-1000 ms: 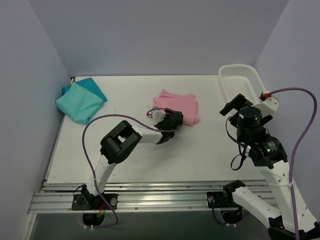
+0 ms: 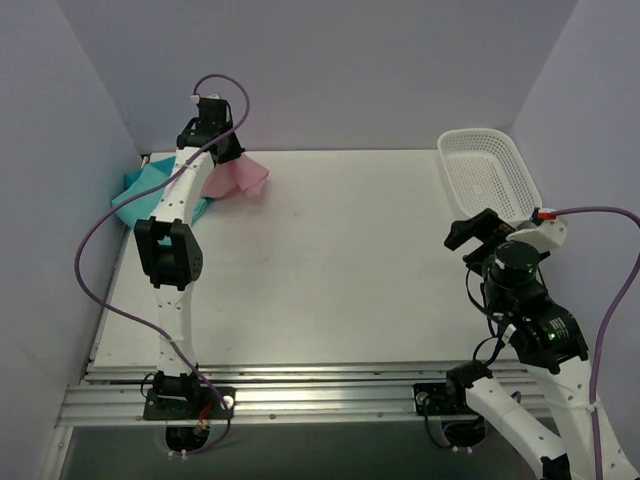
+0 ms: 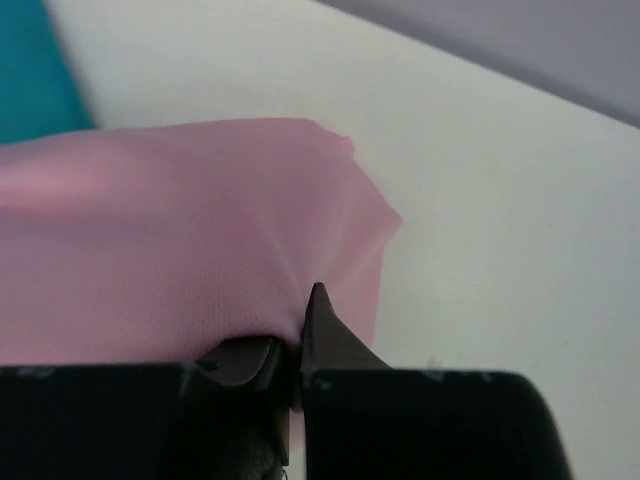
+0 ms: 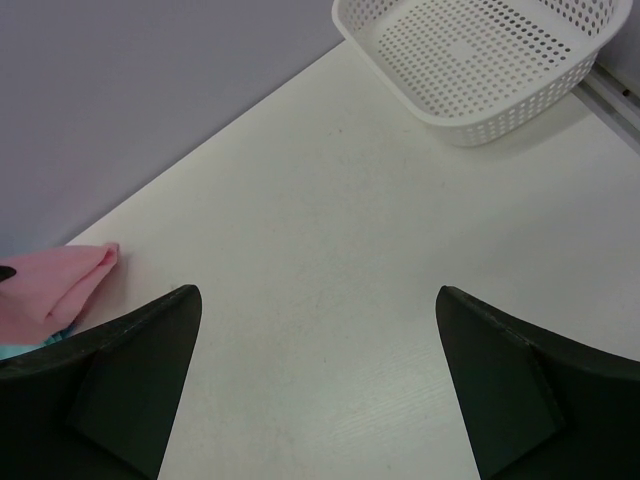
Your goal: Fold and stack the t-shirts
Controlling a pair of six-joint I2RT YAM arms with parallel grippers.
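Observation:
In the top view a pink shirt hangs from my left gripper over the teal shirts at the back left of the table. The left wrist view shows the pink cloth gathered between the shut fingers, with teal cloth beyond at upper left. My right gripper is open at the table's right side, with nothing between its fingers in the right wrist view.
A white perforated basket stands at the back right. The middle and front of the white table are clear.
My left arm has swung from the middle to the back left, carrying the pink shirt from the centre onto or over the teal ones. The right arm has shifted slightly.

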